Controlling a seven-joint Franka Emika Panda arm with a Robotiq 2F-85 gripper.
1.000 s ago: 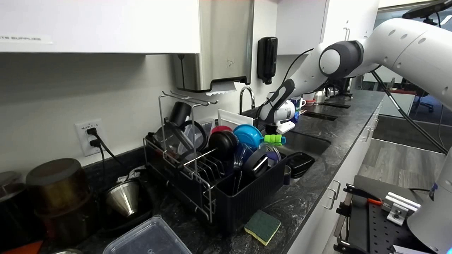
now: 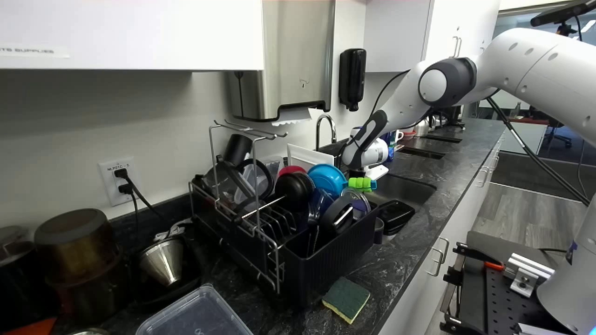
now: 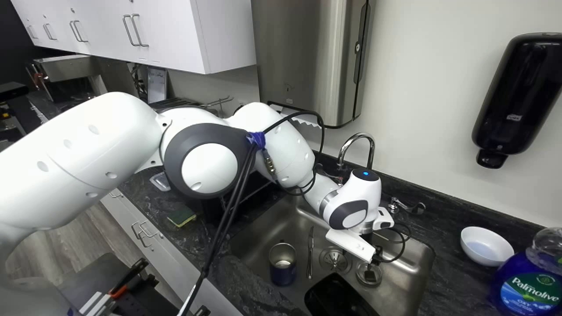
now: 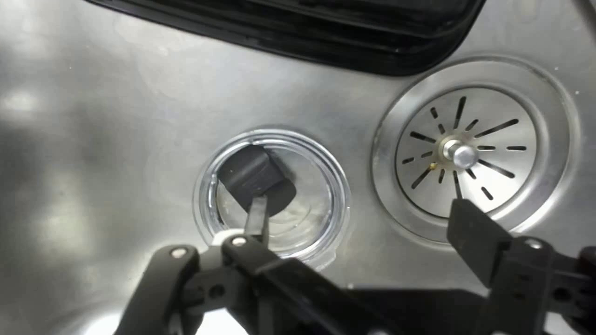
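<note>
A round clear lid (image 4: 310, 209) with a black tab (image 4: 251, 173) lies flat on the sink floor, left of centre in the wrist view. It also shows below the hand in exterior view 2, where its black tab (image 3: 370, 276) stands out. My gripper is open, its two fingers well apart. The left finger (image 4: 258, 215) overlaps the lid's tab in the wrist view; whether they touch, I cannot tell. Bare sink floor shows between the fingers, and the right finger (image 4: 475, 240) overlaps the edge of the drain strainer (image 4: 430, 192).
A black container (image 3: 337, 297), a dark blue mug (image 3: 283, 271) and a knife (image 3: 310, 255) are in the sink (image 3: 253, 247). The faucet (image 3: 358, 139) rises behind the hand. A full dish rack (image 2: 329, 259) stands beside the sink, with a sponge (image 2: 346, 298) in front.
In exterior view 1 the arm has come down slightly, and the hand sits a little lower over the sink. The dishes around it have not moved.
</note>
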